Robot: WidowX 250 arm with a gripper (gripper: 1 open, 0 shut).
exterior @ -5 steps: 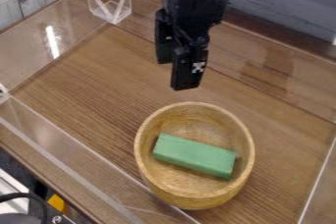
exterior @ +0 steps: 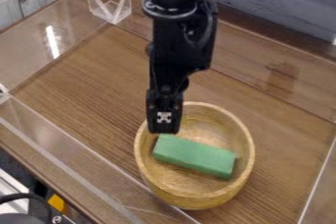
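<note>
My black gripper [exterior: 165, 113] points down from the top of the view, open, its fingertips just over the back-left rim of a yellow bowl [exterior: 194, 187]. A green block [exterior: 195, 156] lies in the bowl. Nothing shows between the fingers.
The wooden table [exterior: 85, 90] is mostly clear around the bowl. A small clear plastic item [exterior: 110, 6] stands at the back left. A yellow object [exterior: 50, 196] and a dark cable are at the lower left edge, beyond the table's edge.
My gripper has moved down and toward the front, slightly left, closer to the bowl. The bowl and green block are unchanged.
</note>
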